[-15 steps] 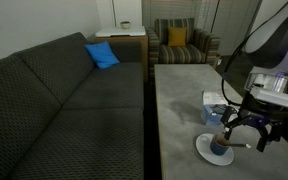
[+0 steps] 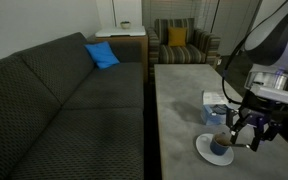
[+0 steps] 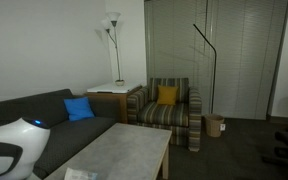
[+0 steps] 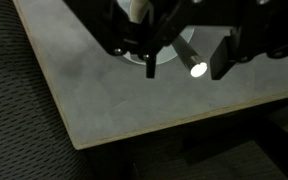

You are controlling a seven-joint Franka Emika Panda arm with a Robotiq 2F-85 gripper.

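Observation:
A blue cup (image 2: 219, 149) stands on a white plate (image 2: 203, 153) near the front of the table. From the cup a thin handle (image 2: 240, 146) sticks out to the right, under my gripper (image 2: 243, 142). In the wrist view my gripper is open, with one dark finger on either side of the handle (image 4: 189, 56). The handle's end shines brightly. Gaps show between it and the fingers, so it does not look held. What the handle belongs to is hidden.
A light blue box (image 2: 213, 116) with a white flap stands on the table behind the cup. The grey table (image 2: 182, 90) is clear farther back. A dark sofa (image 2: 89, 120) runs along the left, and a striped armchair (image 2: 176, 42) stands beyond the far end.
My gripper has come down slightly over the handle, and its fingers appear a little closer together. The cup and plate have not visibly moved.

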